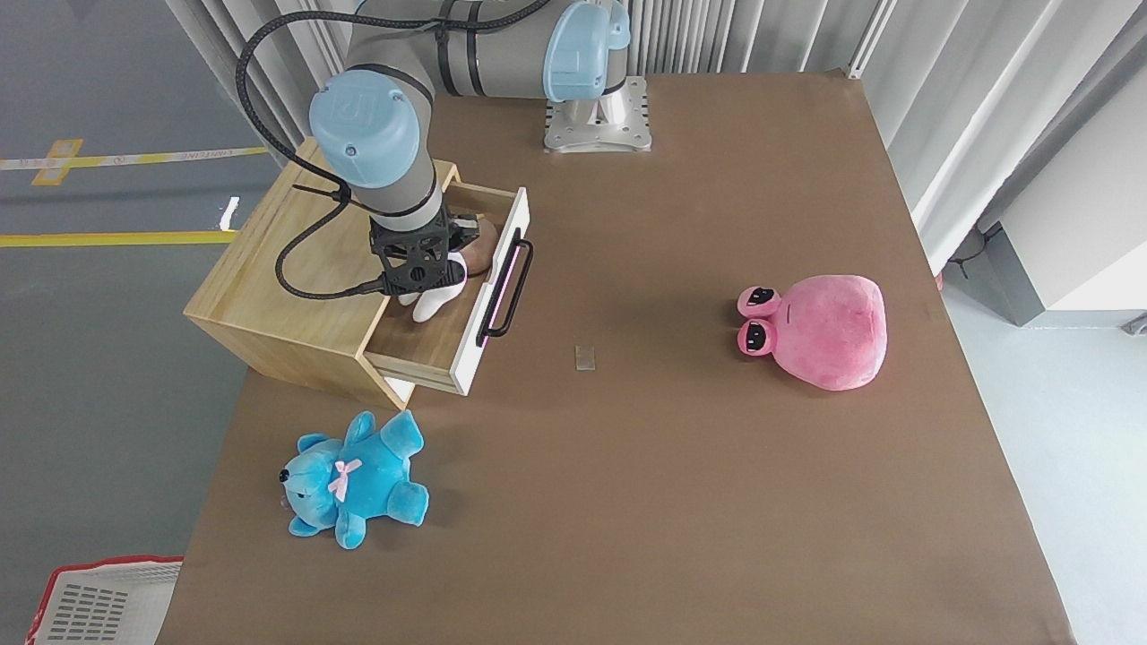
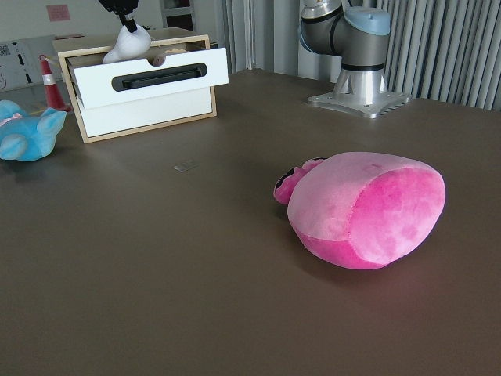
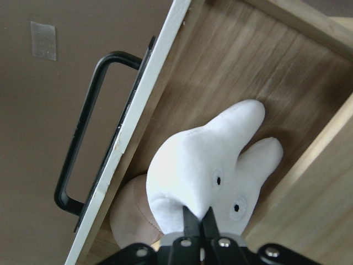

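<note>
My gripper is shut on a white plush toy [image 3: 182,165] with long ears and small black eyes, held over or in the open drawer [image 1: 430,349] of a wooden cabinet [image 1: 280,279]. In the front view the gripper body hides part of the toy; in the left view it shows at the cabinet's top. A brown round object [image 3: 129,215] lies in the drawer beside the white toy, partly covered. Whether the white toy rests on the drawer floor is unclear.
A blue teddy [image 1: 366,478] lies below the cabinet, a pink plush [image 1: 828,333] to the right. The drawer's black handle [image 3: 83,127] faces the table. The middle and front right of the table [image 1: 645,516] are clear.
</note>
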